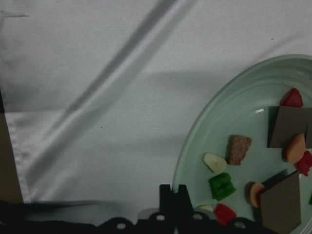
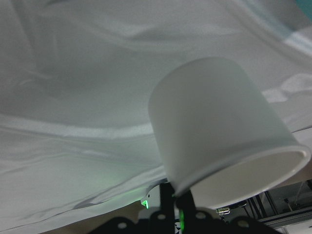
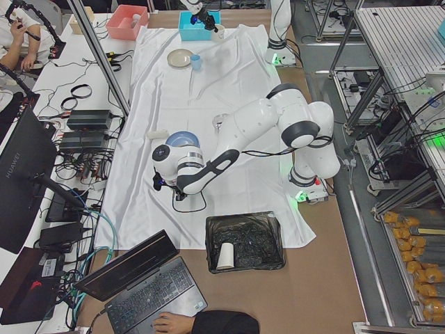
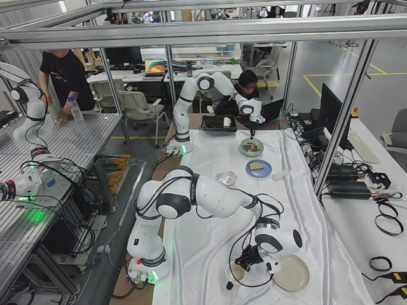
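Note:
A green plate [image 4: 251, 152] holds food pieces, among them a brown piece [image 1: 240, 149] and a green piece [image 1: 222, 186]; it fills the right of the left wrist view. My left gripper is at the plate's rim; whether its fingers hold anything is unclear. In the right wrist view a white cup [image 2: 217, 112] is tilted, its rim between the fingertips of my right gripper, above the white cloth. A blue plate [image 4: 258, 175] with a yellow piece lies mid-table.
A beige plate [image 4: 291, 273], a light blue cup [image 3: 196, 62], a black bin [image 3: 245, 217] with a white cylinder, and a cyan box [image 3: 188, 28] stand around. The middle cloth has free room.

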